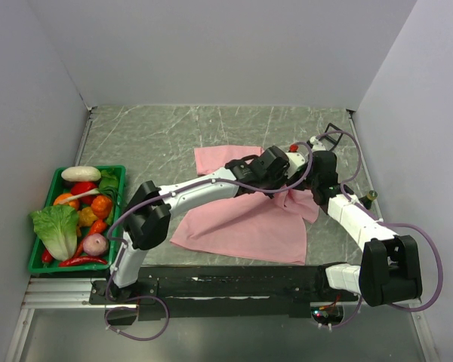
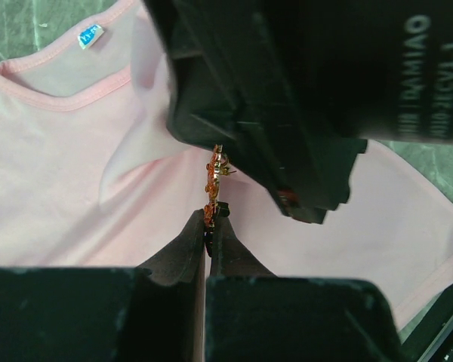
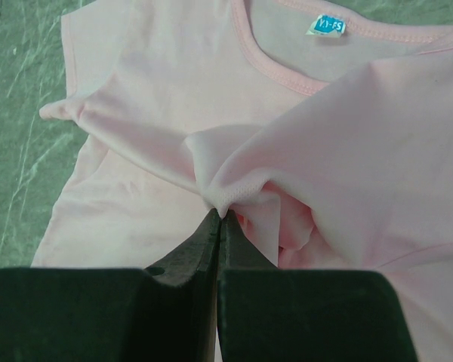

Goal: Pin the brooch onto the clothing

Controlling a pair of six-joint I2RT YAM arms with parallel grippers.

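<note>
Spread over the table is a pink shirt (image 1: 249,234), with its collar label (image 3: 327,26) facing up. The left gripper is shut on a gold brooch (image 2: 214,185), seen edge-on with a small pin part sticking out to the right. Beside it in the left wrist view looms the dark body of the right gripper, very close. In the right wrist view my right gripper is shut on a bunched, raised fold of the shirt (image 3: 241,188). Whether the brooch touches the cloth cannot be told; the top view hides both fingertips behind the arms.
A green basket (image 1: 118,197) of vegetables stands at the left. A black frame-like object (image 1: 332,136) lies at the back right, and a small bottle-like item (image 1: 368,200) by the right edge. The table's back left (image 1: 143,136) is clear.
</note>
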